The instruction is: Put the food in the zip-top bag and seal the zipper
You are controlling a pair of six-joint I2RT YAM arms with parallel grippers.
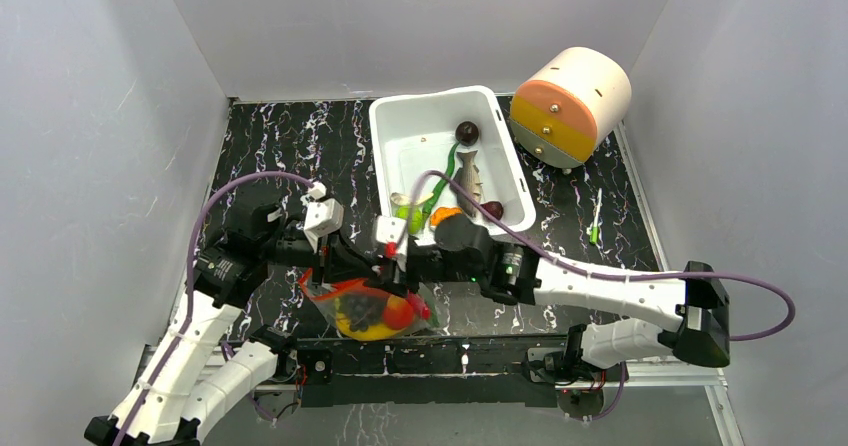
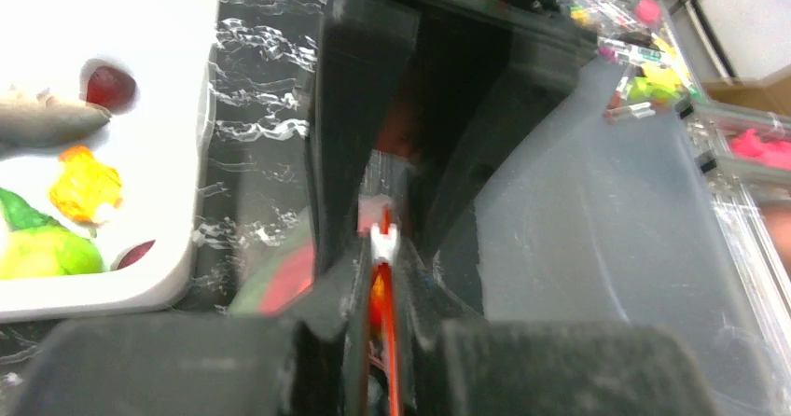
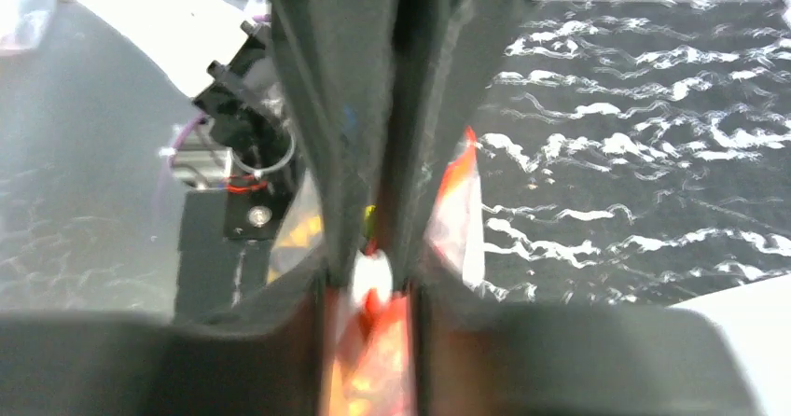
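Observation:
The clear bag with its red-orange zip hangs at the table's front edge; red, yellow and dark food shows inside. My left gripper is shut on the bag's zip edge; in the left wrist view the red strip runs between its fingers. Close against it, my right gripper is at the same top edge. In the right wrist view its blurred fingers stand on both sides of the zip, where a white piece shows; whether they grip it is unclear. The two grippers hide much of the zip in the top view.
A white tray with several food pieces lies behind the arms. The rounded drawer box stands at the back right, and a green-handled knife lies on the right. Open table remains at the back left.

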